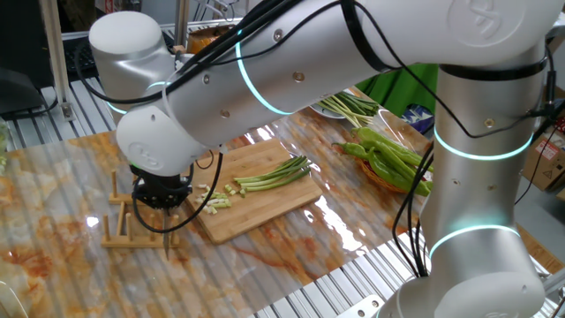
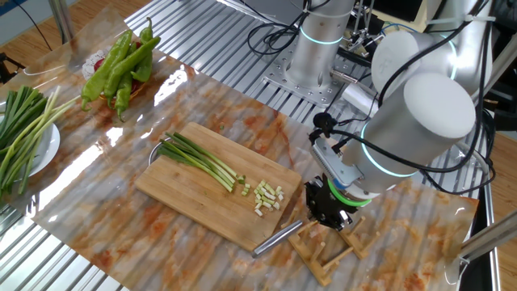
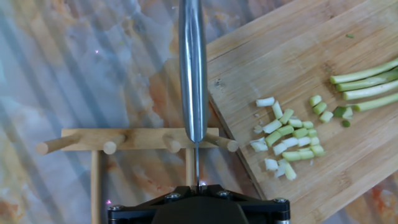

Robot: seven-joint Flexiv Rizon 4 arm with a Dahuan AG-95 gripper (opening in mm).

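A knife with a steel handle (image 3: 193,74) points away from my gripper, its thin blade seen edge-on running back between the fingertips. My gripper looks shut on that blade. A wooden peg rack (image 3: 140,139) lies under the knife and gripper. In exterior view 2 the handle (image 2: 277,238) sticks out beside the cutting board's near corner, with the gripper (image 2: 327,212) over the rack (image 2: 323,267). The black gripper body hides most of the blade. Whether the blade still touches the rack cannot be told.
The wooden cutting board (image 2: 182,194) beside the rack bears chopped scallion pieces (image 2: 266,196) and longer scallion stalks (image 2: 198,160). Green peppers (image 2: 121,73) and a plate (image 2: 50,149) of greens lie farther off. The marbled tabletop in front of the rack is clear.
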